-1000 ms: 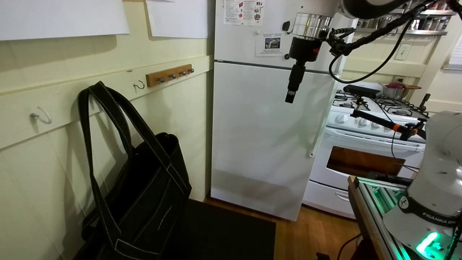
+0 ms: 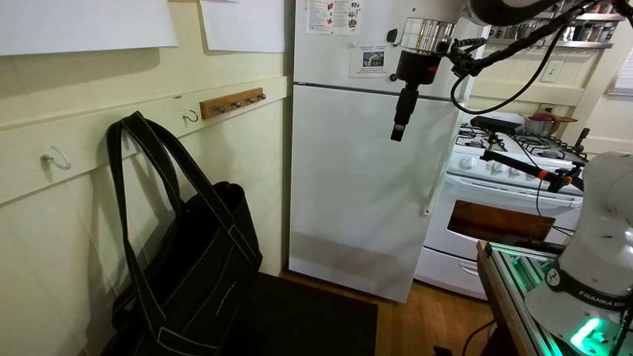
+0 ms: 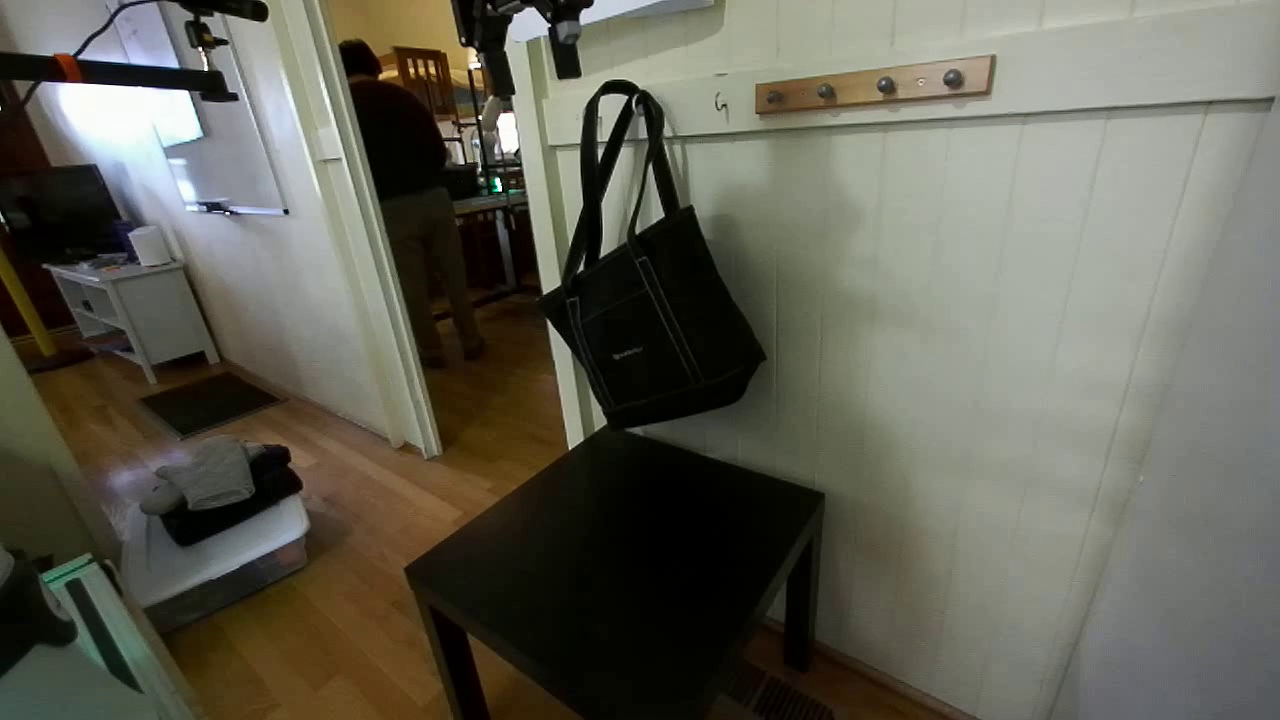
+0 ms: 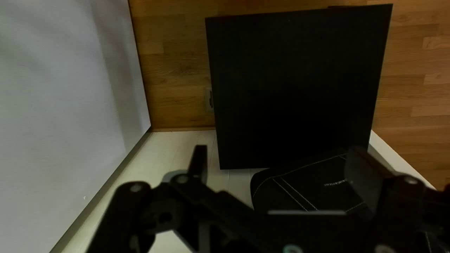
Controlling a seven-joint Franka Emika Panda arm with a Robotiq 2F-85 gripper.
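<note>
A black tote bag with white stitching (image 2: 207, 267) hangs by its handles (image 3: 618, 132) against the pale panelled wall. Whatever holds the handles up is largely hidden. In exterior view 2 the bag's lower edge comes close to the black table's back corner; contact cannot be told. My gripper (image 2: 398, 133) points down in mid-air before the fridge in exterior view 1, apart from the bag. Its fingers show at the top of exterior view 2. In the wrist view the gripper is open, fingers wide apart, and part of the bag (image 4: 303, 185) shows beyond them.
Below stands a black square table (image 3: 624, 528) with a bare top. A wooden rack with several knobs (image 3: 876, 84) and a small hook (image 2: 190, 116) are on the wall. The fridge (image 2: 362, 178) closes off one side. Clothes (image 3: 228, 480) lie on a plastic bin.
</note>
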